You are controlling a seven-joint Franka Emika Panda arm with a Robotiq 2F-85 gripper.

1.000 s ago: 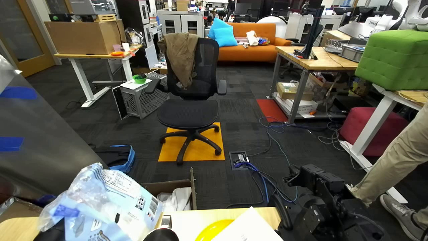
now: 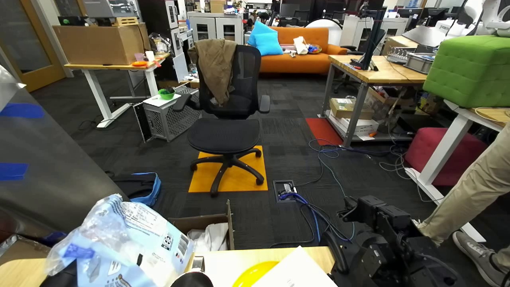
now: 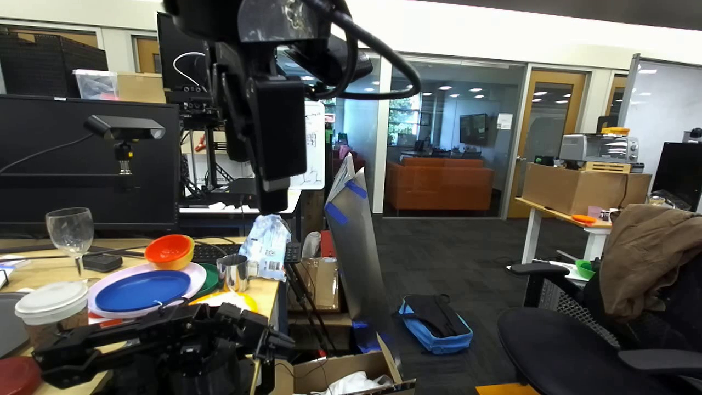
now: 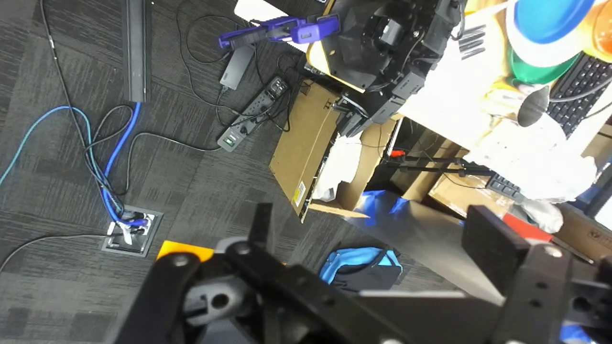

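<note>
Two widely spaced black fingers frame the lower wrist view; my gripper is open, with nothing between them. In exterior view 2 a dark finger (image 3: 281, 131) hangs high, above and apart from the tabletop objects. On the table are a blue plate (image 3: 143, 291) on a pink one, an orange bowl (image 3: 170, 253), a green plate (image 3: 209, 280), a metal cup (image 3: 233, 272), a yellow plate (image 3: 244, 302) and a pale blue plastic bag (image 3: 266, 247). A wine glass (image 3: 69, 230) and a white-lidded jar (image 3: 51, 302) stand to their left.
Another black mechanism (image 3: 191, 336) occupies the table's front edge. On the floor are an open cardboard box (image 4: 304, 140) with white material inside, a blue-black bag (image 4: 367, 266) and cables. A grey panel (image 3: 358, 250) leans beyond the table. A black chair (image 2: 224, 136) stands further off.
</note>
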